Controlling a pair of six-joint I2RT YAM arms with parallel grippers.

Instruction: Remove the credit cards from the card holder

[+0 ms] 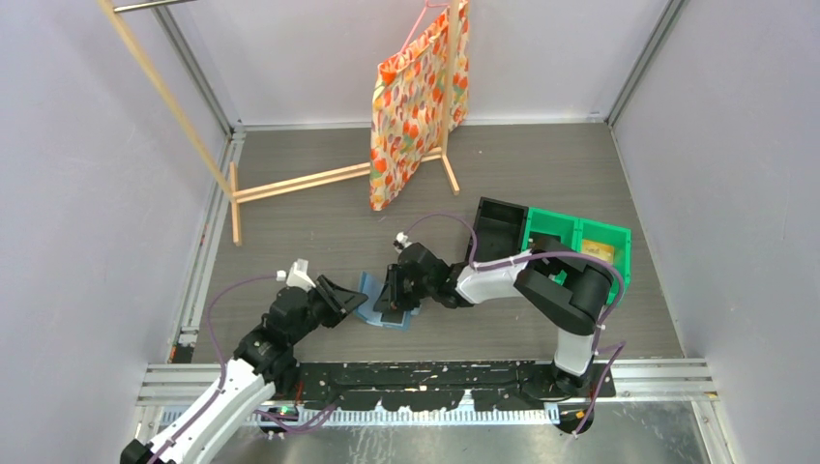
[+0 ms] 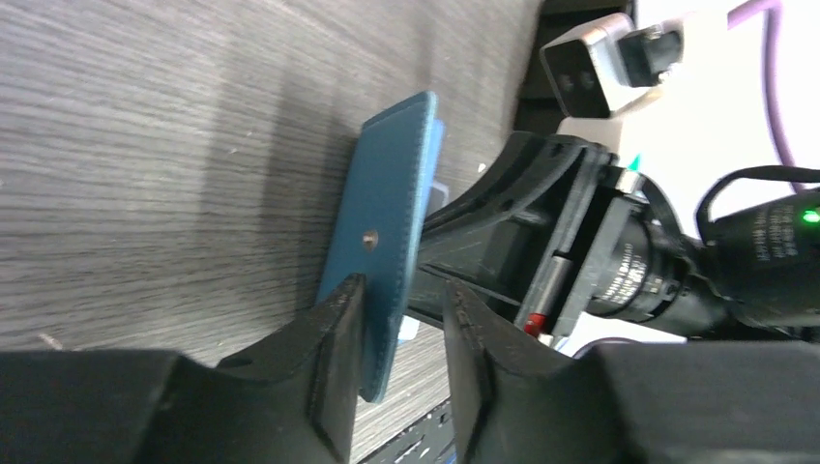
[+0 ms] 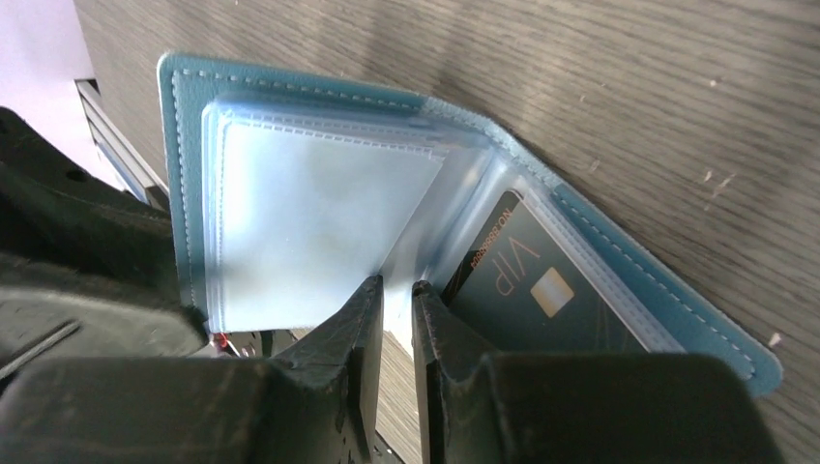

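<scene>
The blue card holder (image 1: 369,288) lies spread on the table between both grippers, its left cover tilted up. In the left wrist view, that cover (image 2: 387,174) passes between the parted fingers of my left gripper, with one finger (image 2: 343,329) close against its outer face. My right gripper is nearly closed on the clear sleeves near the holder's fold. A dark card marked VIP (image 3: 551,280) sits in a clear sleeve to the right of the fingers. The left-hand sleeve (image 3: 309,203) looks pale, with no card visible in it.
A black bin (image 1: 498,227) and a green bin (image 1: 621,253) stand to the right, partly under the right arm. A wooden rack (image 1: 305,182) with a patterned cloth (image 1: 416,97) is at the back. Table space in front of the rack is clear.
</scene>
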